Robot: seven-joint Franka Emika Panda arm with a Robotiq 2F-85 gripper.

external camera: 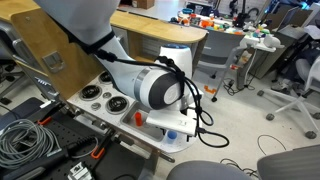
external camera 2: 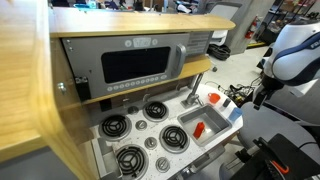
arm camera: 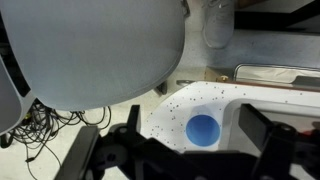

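Note:
A round blue object (arm camera: 202,130) lies on the white speckled counter (arm camera: 165,118), and in the wrist view it shows between the gripper's two fingers. The gripper is open, its dark fingers wide apart with nothing held. In exterior view 2 the gripper (external camera 2: 264,88) hangs above the counter's right end. The blue object (external camera: 172,134) appears beside the sink in exterior view 1. A red object (external camera 2: 199,130) rests in the sink (external camera 2: 205,118); only a bit of red is visible at the wrist view's right edge.
Stove burners (external camera 2: 117,126) are set in the counter left of the sink. A microwave (external camera 2: 135,65) stands behind them. The faucet (external camera 2: 192,98) rises at the sink's back. Cables (arm camera: 40,128) lie on the floor beyond the counter edge.

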